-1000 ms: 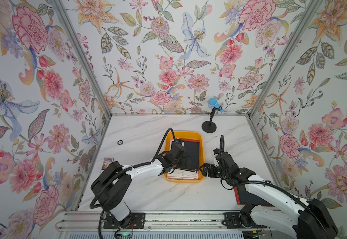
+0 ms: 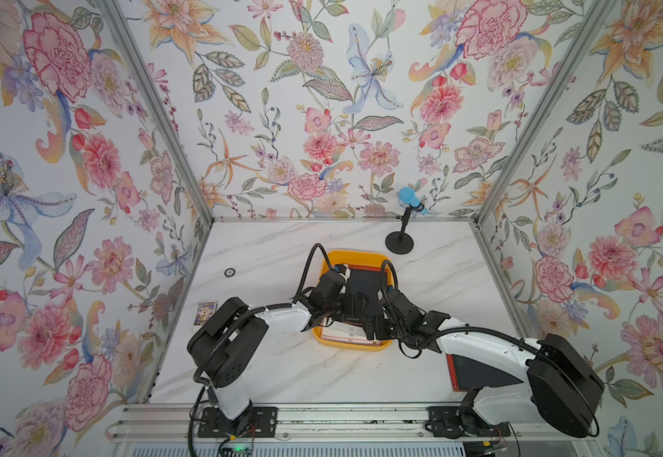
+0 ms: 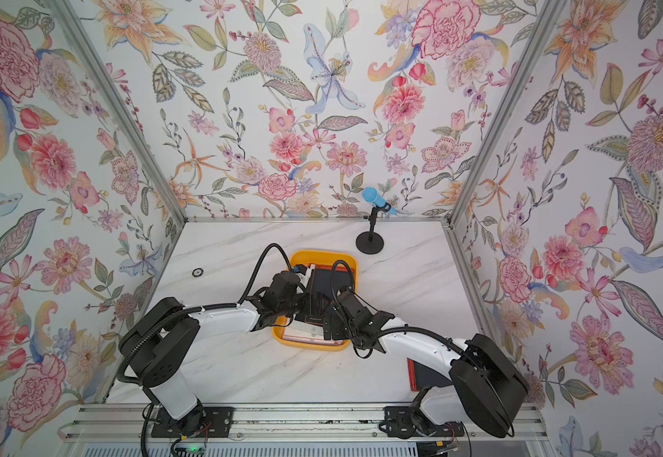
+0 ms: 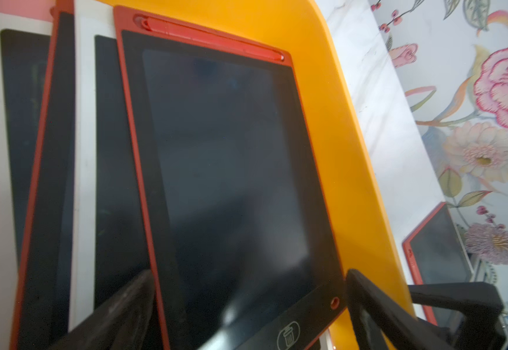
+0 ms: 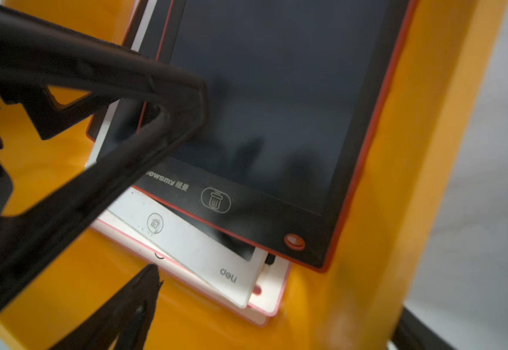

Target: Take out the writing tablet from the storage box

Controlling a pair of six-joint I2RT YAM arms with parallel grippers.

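The yellow storage box (image 2: 354, 344) holds several stacked writing tablets with red, white and pink frames. A red-framed black tablet (image 4: 224, 175) lies on top, with white tablets (image 5: 207, 256) beneath it. My left gripper hangs open over the top tablet, nothing between its fingers. My right gripper is over the box's right front corner, with one finger low by the yellow rim and the box's yellow wall between its fingers; how far it is open is partly out of sight.
Another red-framed tablet (image 2: 484, 373) lies at the front right of the table. A blue microphone on a stand (image 2: 399, 242) stands behind the box, and a small black ring (image 2: 229, 272) and a booklet (image 2: 205, 312) lie at left.
My right gripper has moved left from beside the box to over its right front part. My left gripper has shifted slightly to the right above the tablets.
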